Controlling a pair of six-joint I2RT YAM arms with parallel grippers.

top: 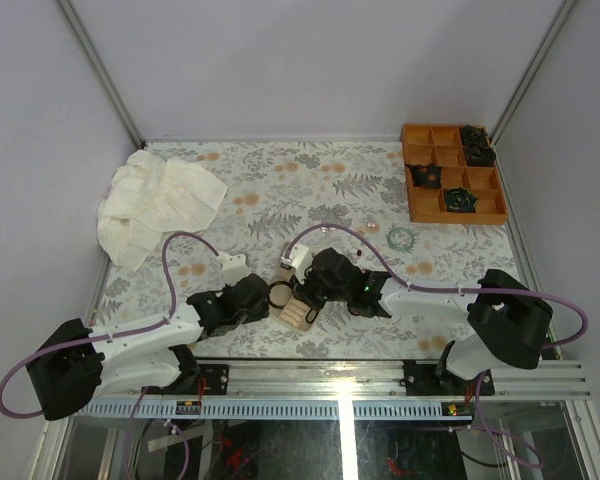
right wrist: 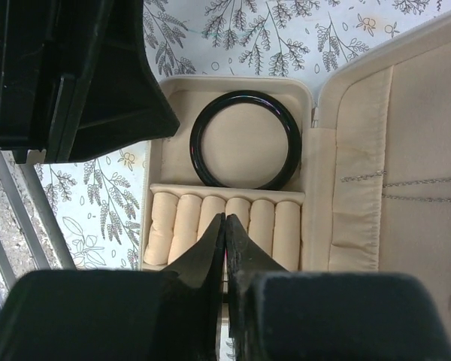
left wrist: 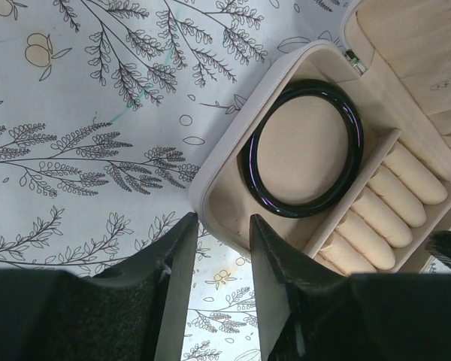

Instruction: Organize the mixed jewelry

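An open beige jewelry box [left wrist: 234,143] lies at the front middle of the table. A black bangle [right wrist: 284,143] sits in its square compartment beside a row of padded ring rolls [right wrist: 263,233]. Thin chains [right wrist: 406,184] lie on the lid. My left gripper is at the box's corner, its fingers parted with the corner wall between them. My right gripper is over the ring rolls, fingertips close together; whether anything is between them cannot be seen.
A wooden compartment tray [top: 450,150] with dark items stands at the back right. A white cloth [top: 160,200] lies back left. Small jewelry and a pale green ring [top: 400,239] lie right of the box. The back middle is clear.
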